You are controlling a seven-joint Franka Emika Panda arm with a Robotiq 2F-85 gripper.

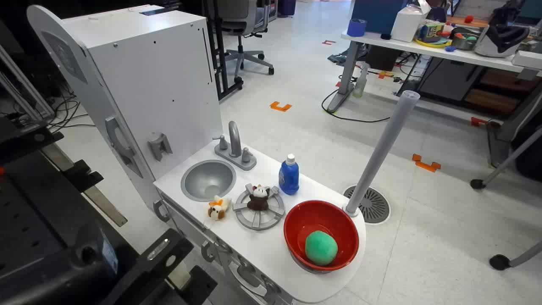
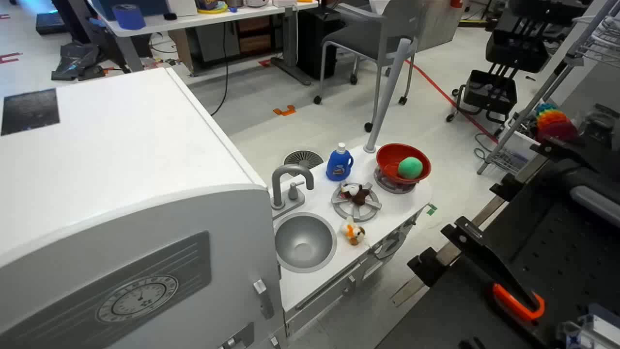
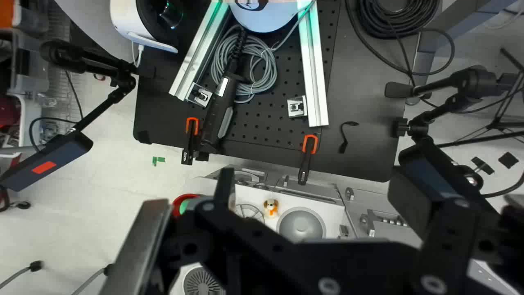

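Observation:
A small white-and-brown dog toy with an orange bow (image 1: pixel 217 208) lies on the white counter between the sink and the burner. On the grey burner (image 1: pixel 257 221) sits a brown-and-white plush (image 1: pixel 258 199). The red bowl (image 1: pixel 300 219) holds a round green plush (image 1: pixel 321 248) and stands at the counter's end. A blue bottle with a white cap (image 1: pixel 289 176) is upright behind the burner. My gripper shows dark and blurred in the wrist view, high above the counter and partly covering it; no held object is visible, and how far it is open is unclear. Both exterior views lack it.
The grey sink (image 2: pixel 305 242) is empty, with a faucet (image 2: pixel 293 181) behind it. A tall white cabinet (image 1: pixel 147 66) borders one end of the counter; a grey post (image 1: pixel 384 147) rises near the bowl. The black table (image 3: pixel 267 118) carries rails, cables and clamps.

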